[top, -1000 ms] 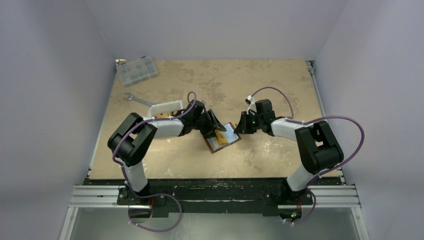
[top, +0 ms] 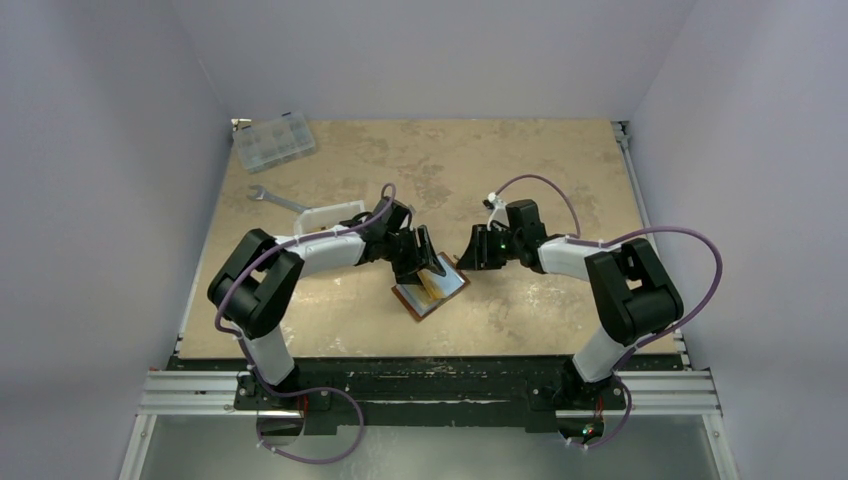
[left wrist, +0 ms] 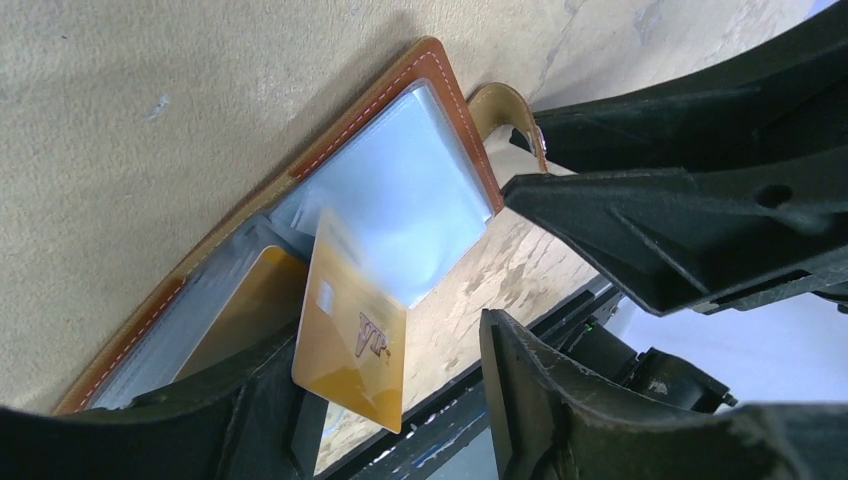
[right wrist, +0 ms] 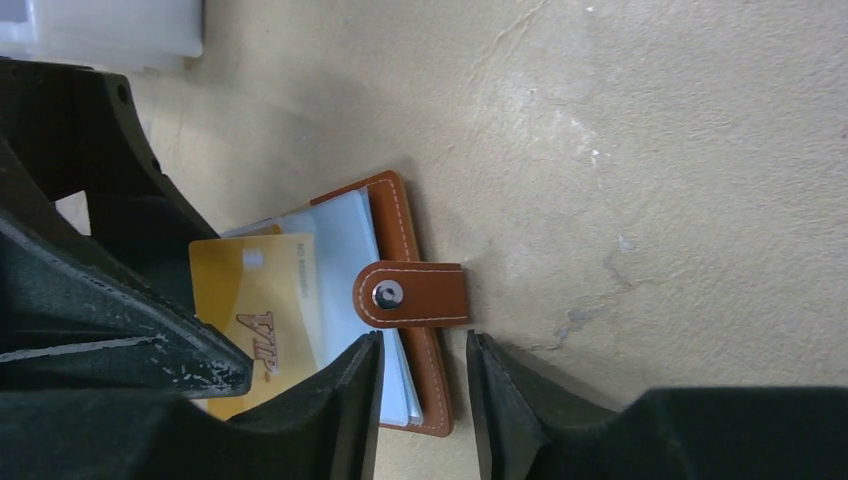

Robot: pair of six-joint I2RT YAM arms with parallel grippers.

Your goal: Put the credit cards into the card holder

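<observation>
The brown card holder (top: pixel 418 313) lies open on the table, its clear sleeves showing. A gold card (left wrist: pixel 350 340) leans up out of a sleeve, its far end blurred behind the plastic. My left gripper is over the holder, fingers apart, with the card by its left finger; no grip on it shows. Another gold surface (left wrist: pixel 265 290) shows under the plastic. At the holder's right edge a snap strap (right wrist: pixel 425 295) sticks out. Right at that strap, my right gripper stands with parted fingers, nothing clamped between them.
A white tray (top: pixel 318 220) sits behind the left arm, partly covered. Beyond it are a wrench (top: pixel 280 200) and a clear compartment box (top: pixel 273 142). The two grippers are close together. Open table lies at the back and on the right.
The holder has slid left and toward the front, turning somewhat. The left gripper's fingers are wider apart. My right gripper has shifted slightly left and its fingers have opened.
</observation>
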